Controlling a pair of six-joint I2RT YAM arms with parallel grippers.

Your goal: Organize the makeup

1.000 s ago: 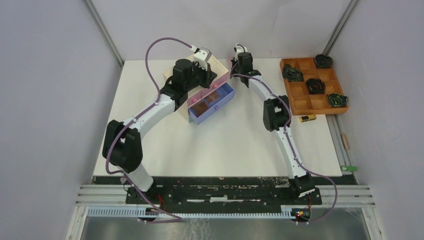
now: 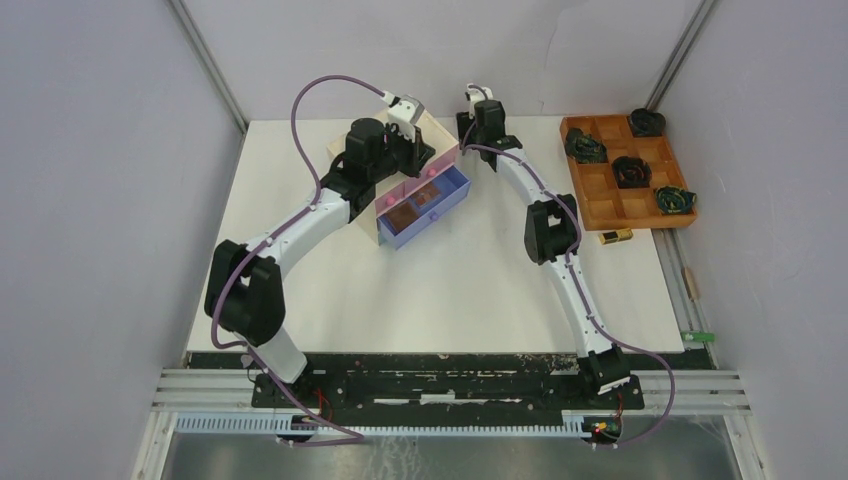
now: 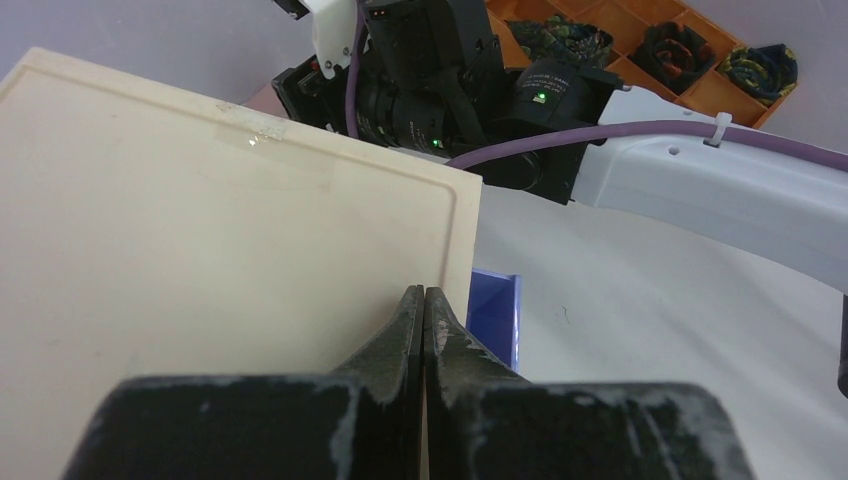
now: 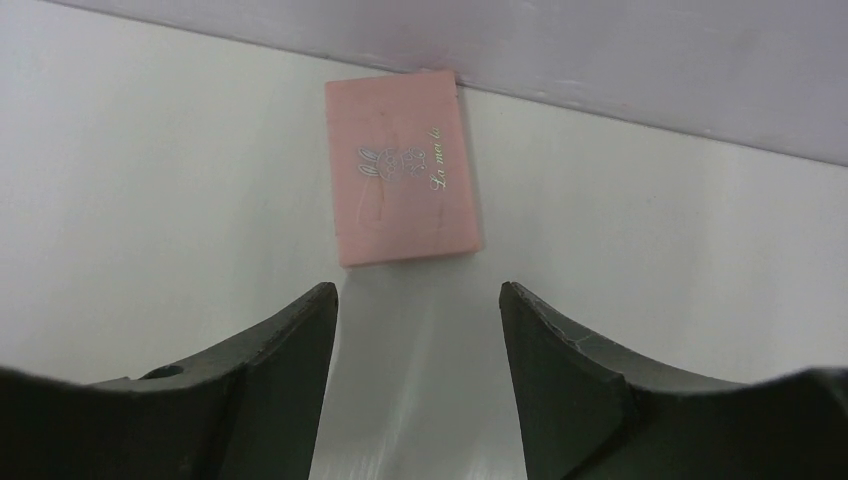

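Note:
A pink flat case (image 4: 400, 170) with a rabbit design lies on the white table against the back wall, just beyond the fingertips of my right gripper, which is open with nothing between them. My left gripper is at the cream top (image 3: 200, 250) of the drawer box in the left wrist view, its fingers closed together; what they hold is hidden. Below the box's pink drawers, a blue drawer (image 2: 433, 218) is pulled out, with brown items inside.
An orange compartment tray (image 2: 620, 205) with dark cloth items stands at the right, a small yellow item (image 2: 615, 236) in front of it. The middle and front of the table are clear.
My right gripper has shifted slightly left at the back of the table. The left arm has not visibly moved.

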